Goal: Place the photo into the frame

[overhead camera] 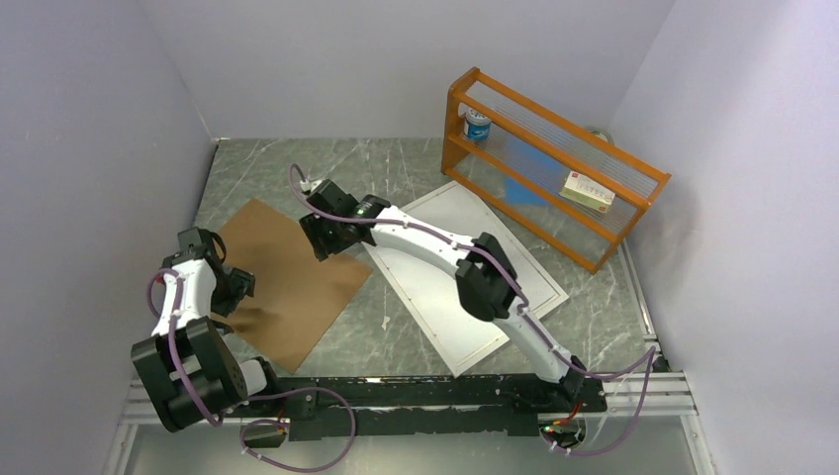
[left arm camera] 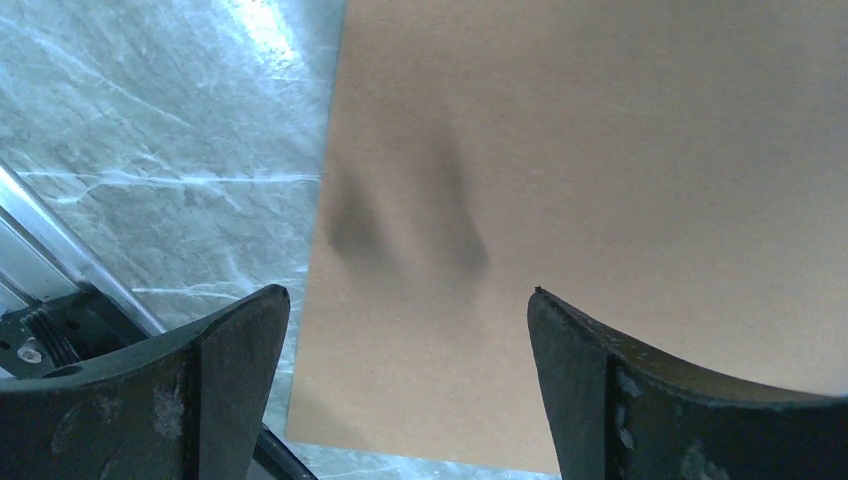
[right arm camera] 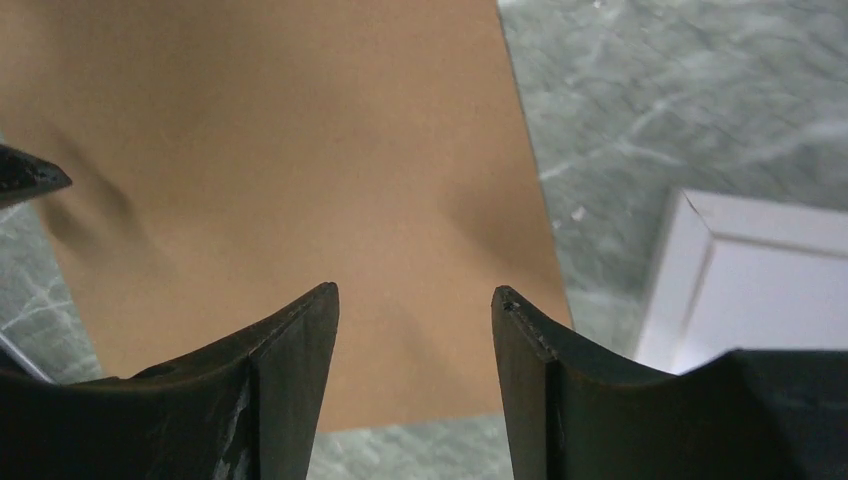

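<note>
A flat brown board [overhead camera: 287, 287] lies on the left of the grey marbled table. To its right lies the white frame [overhead camera: 450, 336], with a plain white panel [overhead camera: 460, 237] inside its border; no printed picture shows. My left gripper is open above the board near its left edge, nothing between its fingers. Over the board's far right part hangs my right gripper, its fingers apart and empty. In the right wrist view the frame's corner [right arm camera: 690, 235] appears beyond the board's edge, and a dark tip of the left gripper shows at the left.
A wooden rack [overhead camera: 554, 119] stands at the back right, holding a blue tin [overhead camera: 477, 126] and a light box [overhead camera: 588, 192]. Bare table [overhead camera: 326, 163] shows behind the board. The right arm passes over the frame.
</note>
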